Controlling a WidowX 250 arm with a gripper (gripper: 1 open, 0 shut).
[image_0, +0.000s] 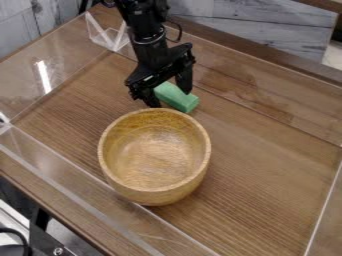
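My black gripper (160, 84) reaches down from the top of the view, its fingers around the left part of a small green block (179, 98) on the wooden table (254, 160). Whether the fingers touch or grip it is hard to tell. Just below, a yellow oval bowl (155, 155) sits empty near the front middle.
The right side and the left middle of the table are clear. Clear plastic pieces stand at the left edge and near the top left. Black cables show at the bottom left corner.
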